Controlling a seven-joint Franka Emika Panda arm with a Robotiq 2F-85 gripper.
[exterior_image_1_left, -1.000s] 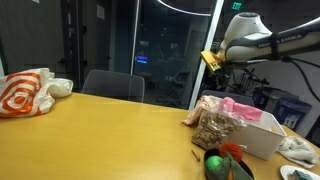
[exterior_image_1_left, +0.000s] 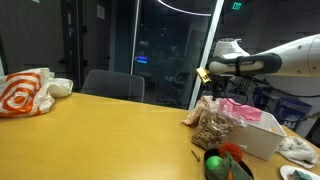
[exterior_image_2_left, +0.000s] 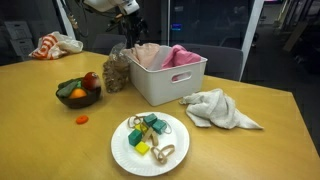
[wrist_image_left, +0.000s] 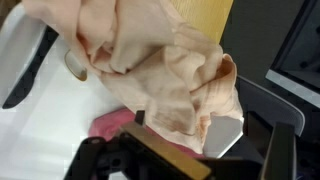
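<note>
My gripper is open above the white box (exterior_image_2_left: 180, 85), its dark fingers spread along the bottom of the wrist view. Below it lies a crumpled peach cloth (wrist_image_left: 165, 65), partly over the box's edge. A pink cloth (exterior_image_2_left: 182, 57) is beside it in the box and shows in part under the fingers. In exterior view 1 the arm reaches in from the right, with the gripper (exterior_image_1_left: 232, 88) just above the cloths. No cloth is seen held. A black object (wrist_image_left: 30, 70) lies in the box at the left of the wrist view.
A clear bag (exterior_image_1_left: 215, 128) of brown contents stands against the box. Close by are a dark bowl (exterior_image_2_left: 78, 99) of produce, a plate (exterior_image_2_left: 150, 165) with small coloured pieces and a grey-white cloth (exterior_image_2_left: 218, 108). A white and orange bag (exterior_image_1_left: 30, 92) lies far left; mid-table is clear.
The arm has come down, bringing the gripper closer to the cloths in the box. The box, cloths and other table items look unmoved.
</note>
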